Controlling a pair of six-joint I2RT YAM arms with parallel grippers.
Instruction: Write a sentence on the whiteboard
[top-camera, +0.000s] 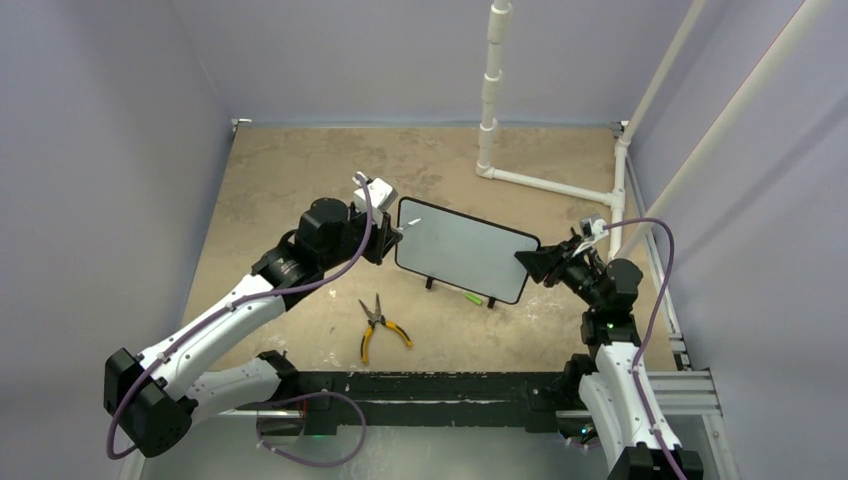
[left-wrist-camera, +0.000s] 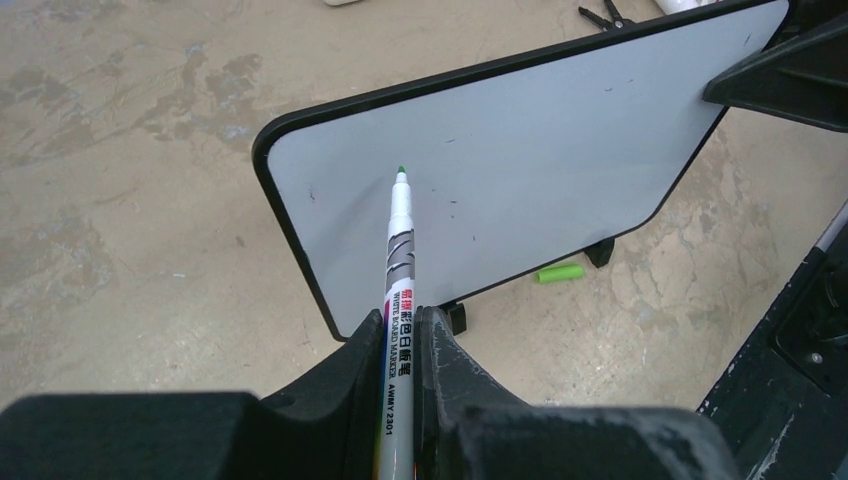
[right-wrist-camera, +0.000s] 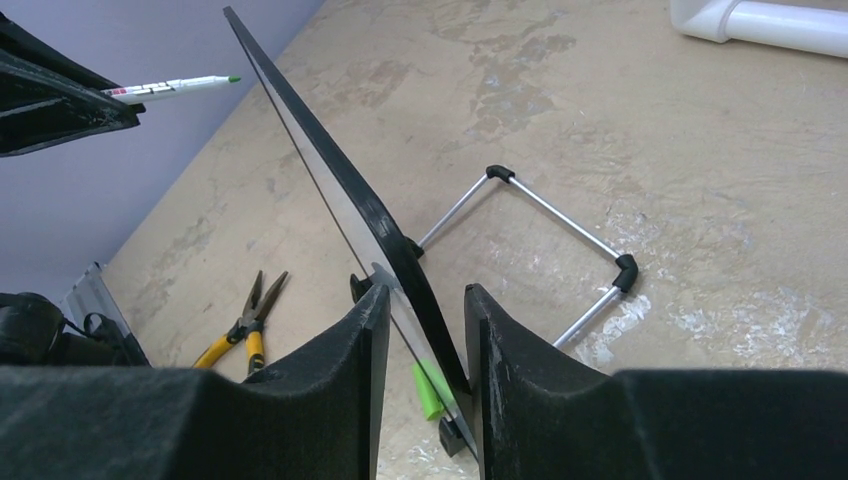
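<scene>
A white marker (left-wrist-camera: 401, 262) with a green tip points away from my left gripper, which is shut on its barrel. The whiteboard (top-camera: 462, 245), black-framed and leaning on a stand, bears only small dark specks. From the side, in the right wrist view, the marker's green tip stands a short way off the board's face, near its far end. My right gripper is part open, its fingers on either side of the board's near edge. The right finger (right-wrist-camera: 490, 390) looks close against the frame; contact is hard to tell.
A bright green cap (left-wrist-camera: 560, 272) lies on the table below the board. Yellow-handled pliers (top-camera: 375, 328) rest left of it, towards the front. White pipes (top-camera: 545, 182) stand behind and to the right. The table's back left is clear.
</scene>
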